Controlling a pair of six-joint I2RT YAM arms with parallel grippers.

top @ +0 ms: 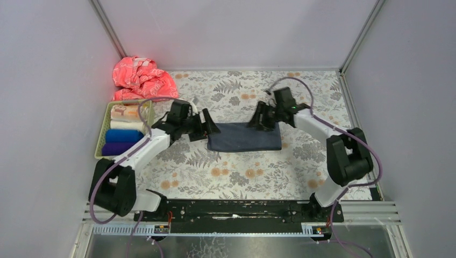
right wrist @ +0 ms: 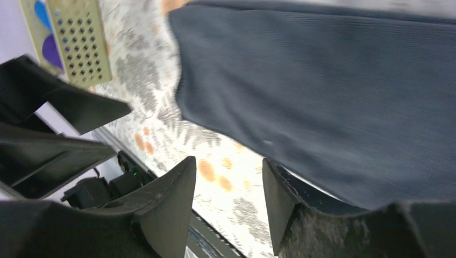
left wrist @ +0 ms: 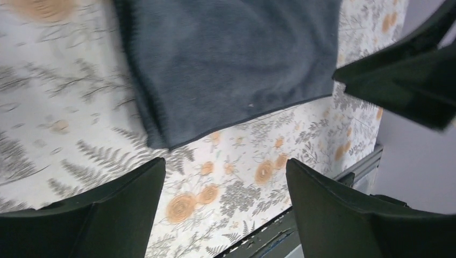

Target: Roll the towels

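A dark blue towel (top: 244, 138) lies folded into a flat rectangle at the middle of the table. At its left end hovers my left gripper (top: 209, 127), open; in the left wrist view that end of the towel (left wrist: 204, 80) shows ahead of the fingers (left wrist: 115, 215), nothing between them. Over the towel's right part is my right gripper (top: 258, 122); its fingers (right wrist: 172, 207) stand apart in the right wrist view, with the towel (right wrist: 322, 91) beyond and beside them.
At the left a light green basket (top: 102, 134) holds rolled towels, including a blue roll (top: 122, 135) and a purple roll (top: 117, 149). Behind it a crumpled coral cloth (top: 142, 80) is heaped. The patterned table surface (top: 242, 183) is bare in front.
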